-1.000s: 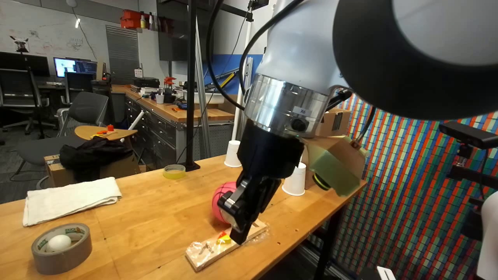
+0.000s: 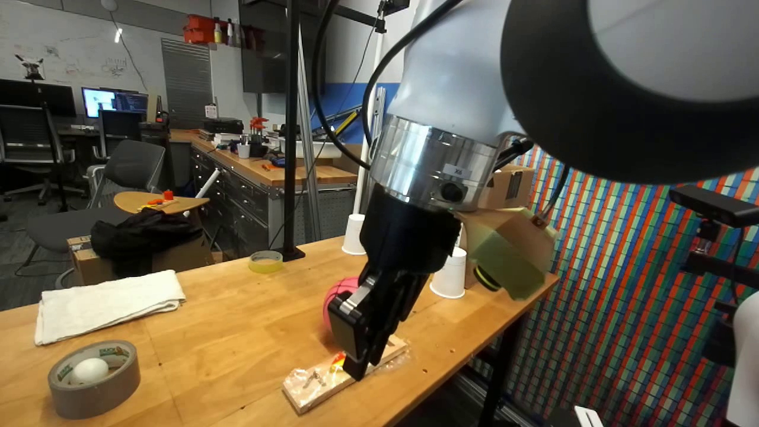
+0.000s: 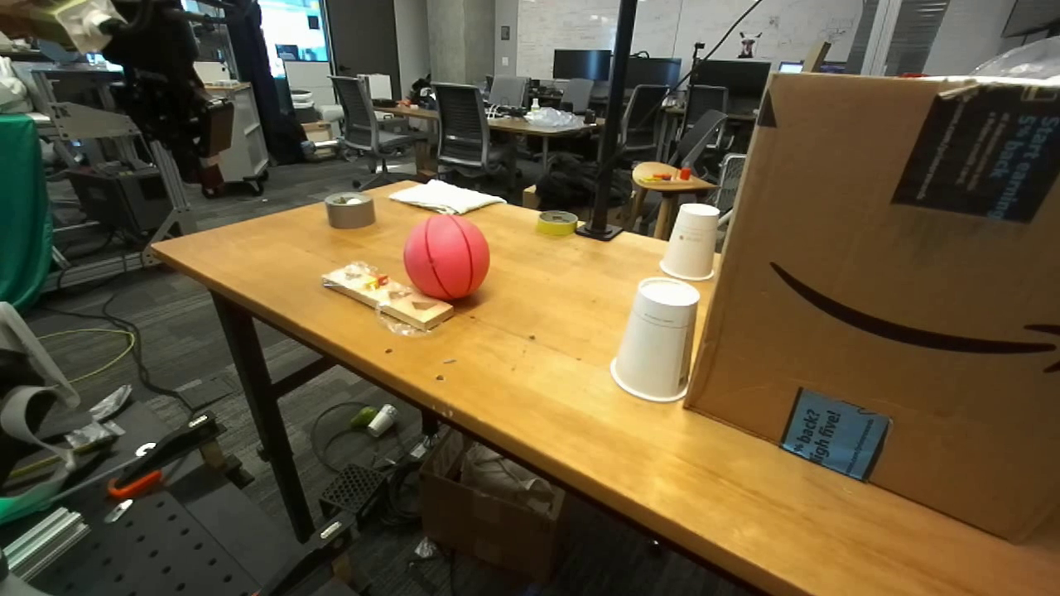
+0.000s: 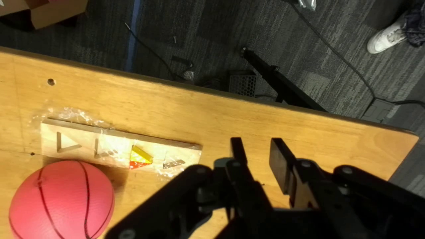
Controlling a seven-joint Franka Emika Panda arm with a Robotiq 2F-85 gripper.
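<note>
A long wooden board (image 4: 115, 145) with triangular cut-outs lies on the table, clear wrap around parts of it. On it rests a small yellow piece (image 4: 141, 153), touching a red piece (image 4: 137, 164). My gripper is open and empty; a clear gap shows between its fingers in the wrist view, which places it beyond the board's right end. In exterior view 1 the gripper (image 2: 357, 364) appears in front of the board and partly covers it. At upper left in exterior view 2 hangs the dark gripper (image 3: 213, 179).
A pink ball (image 3: 447, 257) sits close beside the board. A grey tape roll (image 2: 95, 378) holds a white ball (image 2: 89, 370). A towel (image 3: 447, 195), yellow tape (image 3: 556, 223), white cups (image 3: 656, 339) and a large box (image 3: 894, 278) are also on the table.
In exterior view 1 the fingers look farther apart, a dark finger now showing at left and covering part of the yellow piece. The arm has shifted slightly left; the table objects have not moved.
</note>
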